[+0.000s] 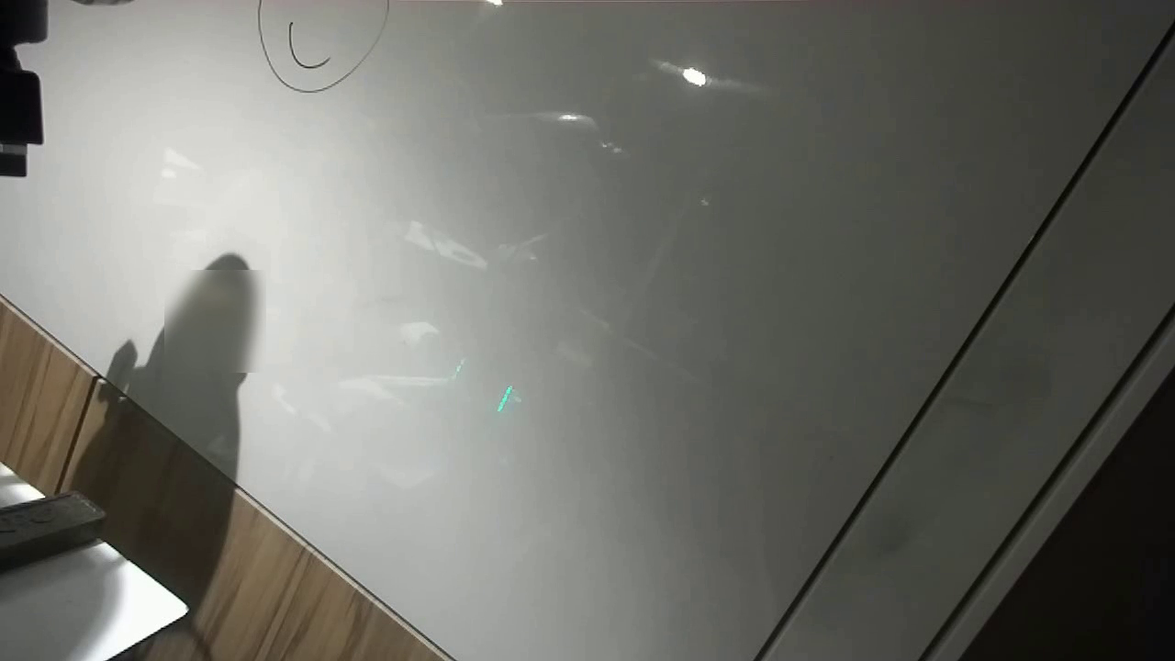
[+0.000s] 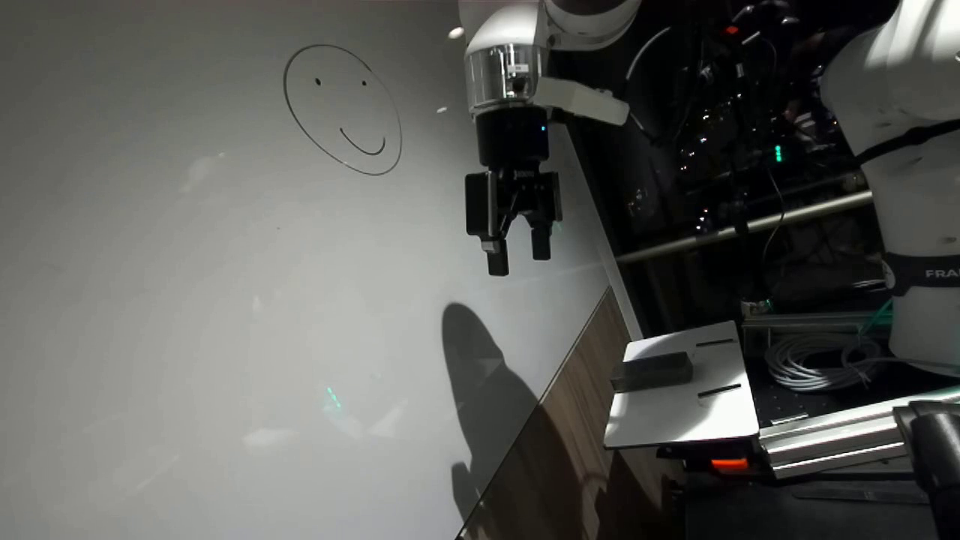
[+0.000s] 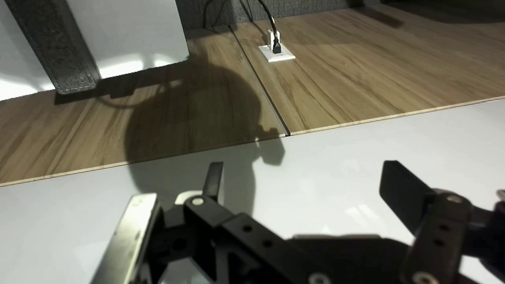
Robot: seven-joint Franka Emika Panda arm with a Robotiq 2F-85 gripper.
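In exterior view 2 my gripper (image 2: 520, 256) stands open, with nothing between its fingers (image 2: 497, 261). It hangs in front of the whiteboard (image 2: 207, 297), to the lower right of a thin black smiley face (image 2: 392, 162) drawn there. Only the lower part of that smiley (image 1: 311, 90) shows in exterior view 1. A dark block-shaped eraser (image 2: 652, 372) lies on a small white shelf (image 2: 675, 423), below and to the right of the gripper. The wrist view shows the open gripper well apart from the eraser (image 3: 57, 42), which is at upper left.
Wood panelling (image 3: 402, 71) borders the whiteboard, with a power outlet (image 3: 279, 56) and a plugged-in cable. My own white arm's base and a coiled cable (image 2: 814, 364) stand at the right. Much of the board is clear.
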